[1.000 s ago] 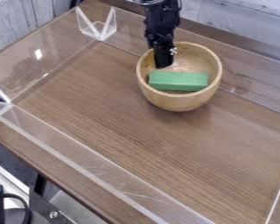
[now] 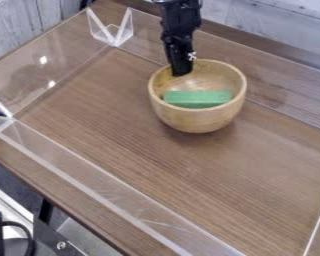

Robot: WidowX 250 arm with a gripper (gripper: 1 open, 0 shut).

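A round wooden bowl (image 2: pixel 199 117) stands on the wooden table (image 2: pixel 149 180), right of centre in the upper half. A green block (image 2: pixel 198 99) lies inside it. My black gripper (image 2: pixel 180 66) reaches down from the top to the bowl's back left rim and is shut there, apparently on the rim; its fingertips are small and dark, so the exact contact is hard to make out.
A clear angular plastic piece (image 2: pixel 111 30) is at the back left. Black cables lie at the lower left corner. The front and right of the table are clear.
The bowl, with the green block in it, has moved a little toward the front and left. My gripper has moved with it.
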